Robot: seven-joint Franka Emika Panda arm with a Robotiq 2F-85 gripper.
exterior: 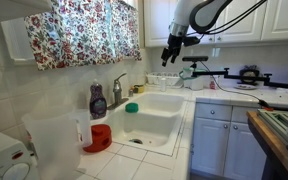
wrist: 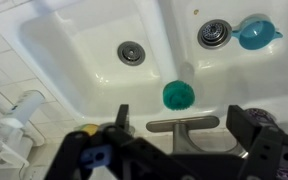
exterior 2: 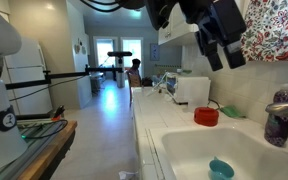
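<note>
My gripper hangs open above the double sink, its two dark fingers wide apart with nothing between them. In the wrist view a green round scrubber [wrist: 178,95] rests at the divider's end, near the faucet [wrist: 180,126]. A teal cup [wrist: 254,35] lies in one basin [wrist: 197,78], close to its drain. From the second exterior view the same cup [exterior 2: 221,169] is low in the sink and the gripper [exterior 2: 224,60] is high above it. The first exterior view shows the gripper [exterior: 168,57] well above the counter.
Near the sink stand a dark soap bottle [exterior: 98,102] and a red bowl [exterior: 99,138]. A clear container [exterior: 56,145] is beside the bowl. Tiled counter [exterior: 124,162] in front of them is bare. Cups [exterior: 164,83] stand beyond the sink.
</note>
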